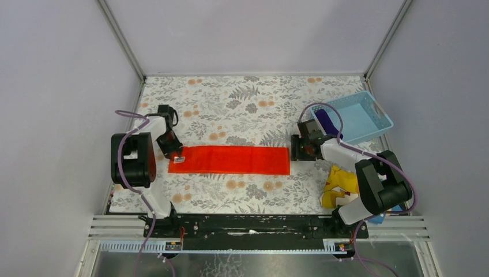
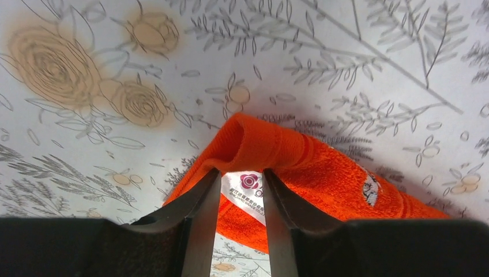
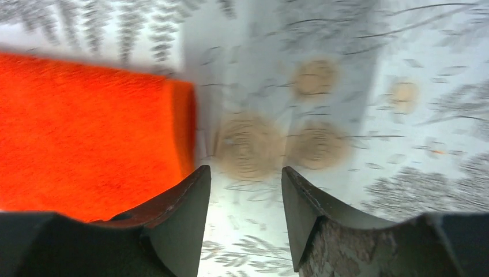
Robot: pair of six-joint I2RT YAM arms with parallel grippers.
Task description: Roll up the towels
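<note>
A long red towel (image 1: 236, 159) lies flat across the middle of the mat. My left gripper (image 1: 177, 151) is at its left end, and in the left wrist view its part-open fingers (image 2: 196, 225) reach into the folded-up corner of the towel (image 2: 346, 179), over a white label. My right gripper (image 1: 294, 147) stands just beyond the towel's right end, its fingers apart with bare mat between them; in the right wrist view the towel (image 3: 86, 138) lies to their left, slightly blurred.
A blue basket (image 1: 363, 115) holding a purple item (image 1: 326, 120) stands at the back right. A yellow cloth (image 1: 335, 190) lies at the front right. The back and front middle of the mat are clear.
</note>
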